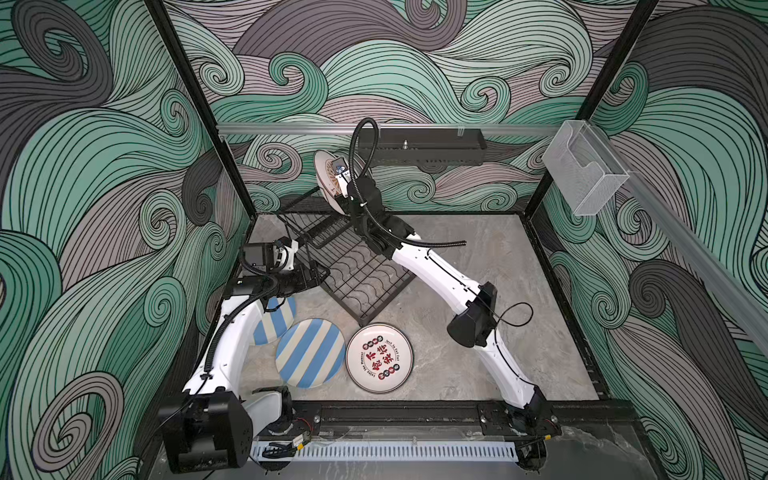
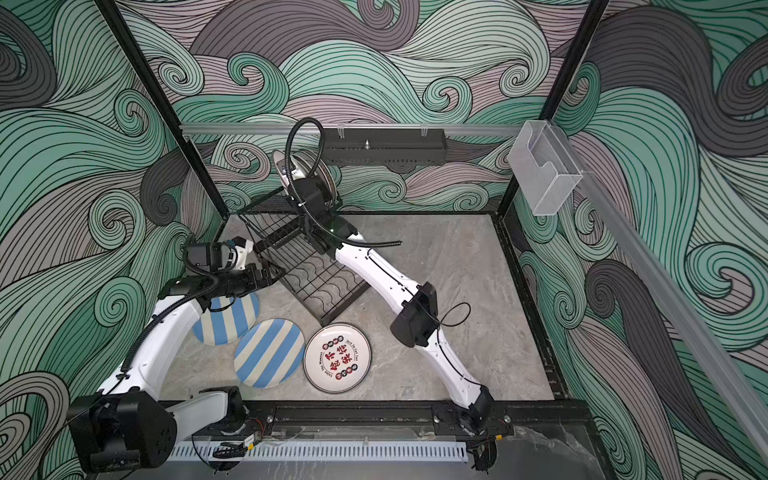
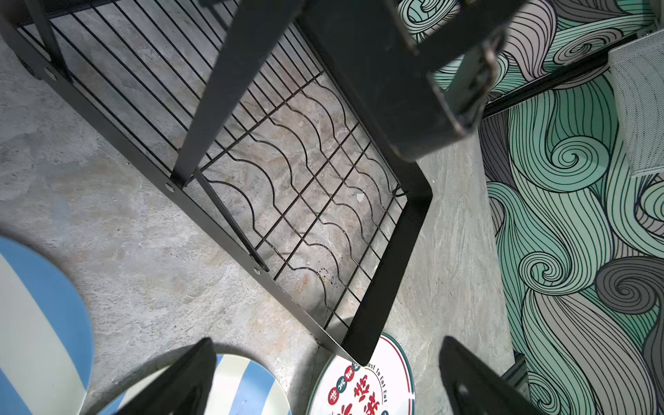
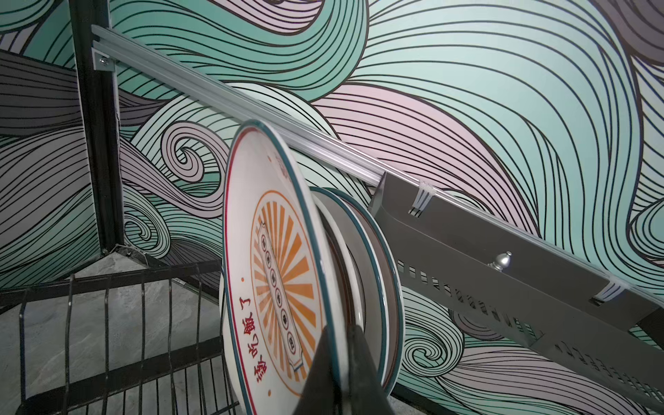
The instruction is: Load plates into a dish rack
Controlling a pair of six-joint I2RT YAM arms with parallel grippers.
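A white plate with an orange sunburst [image 4: 287, 276] stands tilted nearly on edge at the far end of the black dish rack [image 1: 368, 316]. Its rim passes between the closed fingers of my right gripper, which is shut on it. Behind it more plates [image 4: 377, 256] stand on edge. My left gripper is open near the rack's left side, its blurred fingers wide apart with nothing held. On the table lie two blue-striped plates, one in front [image 1: 310, 353] and one partly under the left arm [image 1: 276, 320], and a white plate with red characters [image 1: 380, 357].
The rack's front section, with its wavy wires [image 3: 304, 180], is empty. A dark shelf [image 1: 424, 146] hangs on the back rail beyond the rack, and a mesh holder [image 1: 584, 168] at the right. The right side of the table is clear except for the right arm.
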